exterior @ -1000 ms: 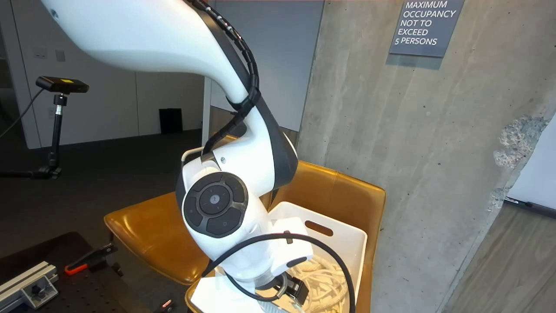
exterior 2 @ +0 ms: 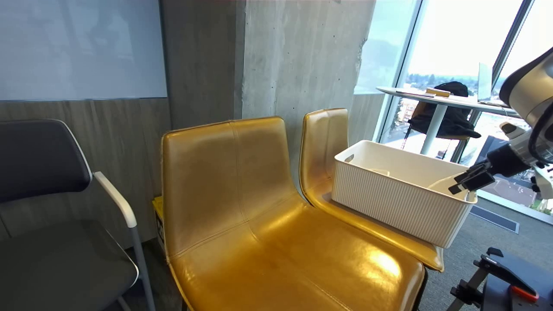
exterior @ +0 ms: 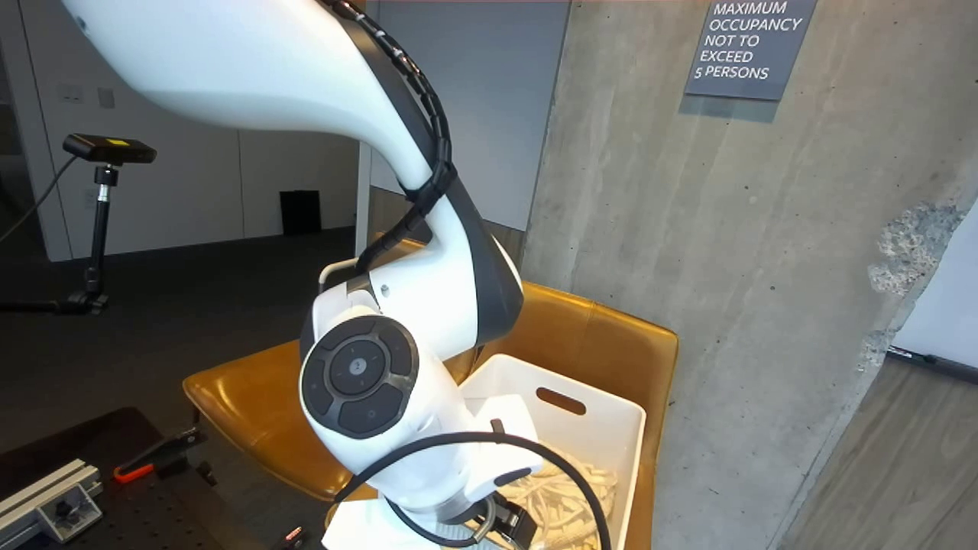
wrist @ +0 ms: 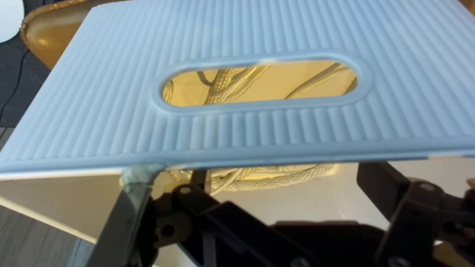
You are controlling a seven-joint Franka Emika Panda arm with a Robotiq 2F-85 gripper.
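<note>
A white ribbed bin [exterior 2: 394, 199] sits on the farther tan chair. Tangled cream ropes [exterior: 559, 503] lie in it; in the wrist view some rope [wrist: 285, 178] shows beyond the near rim and through the handle slot. At the bin's right end, my gripper [exterior 2: 457, 185] is pitched downward by the rim. The wrist view has its dark fingers spread wide on the inner side of the near wall [wrist: 267, 127], which covers part of their tips. I see no rope held between them; contact with the wall cannot be told.
A nearer tan chair [exterior 2: 233, 207] stands beside the bin, empty. Behind the chairs rises a concrete column [exterior: 733, 275]. A dark table [exterior: 147, 499] with a metal rail and a red-handled tool is close to the arm. A black cable loops around my wrist.
In exterior view 1 my wrist and gripper have shifted left and downward, toward the near end of the bin. The bin stands where it was.
</note>
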